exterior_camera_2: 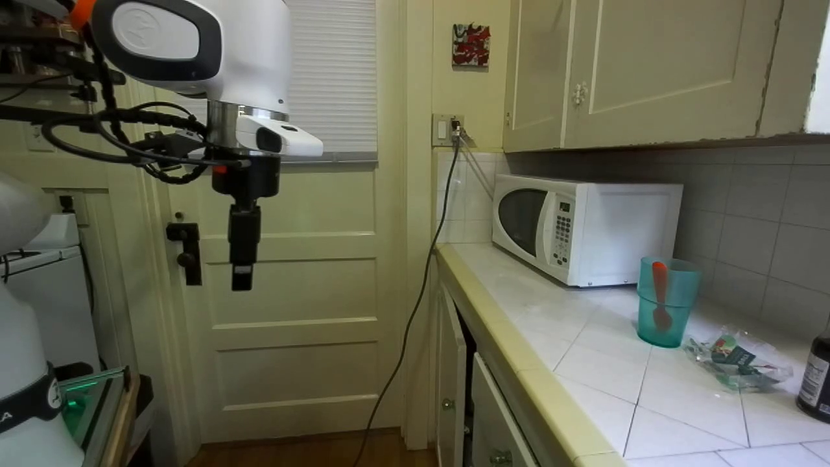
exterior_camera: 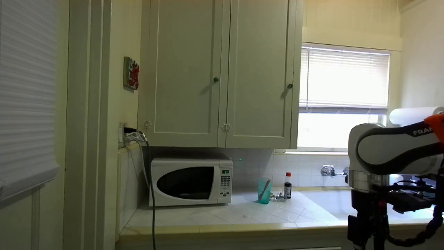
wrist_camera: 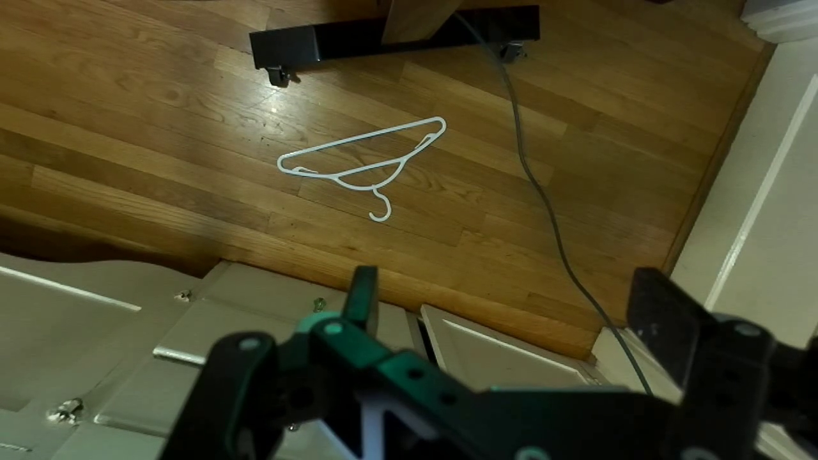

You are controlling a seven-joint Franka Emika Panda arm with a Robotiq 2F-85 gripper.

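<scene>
My gripper is open, its two dark fingers wide apart with nothing between them in the wrist view. It points downward over the floor, in front of the counter. In exterior view 2 the gripper (exterior_camera_2: 242, 277) hangs before the panelled door, left of the counter. A teal translucent cup (exterior_camera_2: 675, 311) stands upright on the counter with an orange-red spoon (exterior_camera_2: 660, 284) in it. Beside the cup lies a crumpled clear plastic package (exterior_camera_2: 739, 359). The white microwave (exterior_camera_2: 622, 233) has its door closed.
A dark bottle with a red cap (exterior_camera: 287, 186) stands near the sink (exterior_camera: 329, 202). A white hanger (wrist_camera: 368, 165) lies on the wooden floor. The black cable (exterior_camera_2: 426, 288) hangs past the counter's end. One lower cabinet door (exterior_camera_2: 453, 373) stands slightly ajar. Much of the front counter is clear.
</scene>
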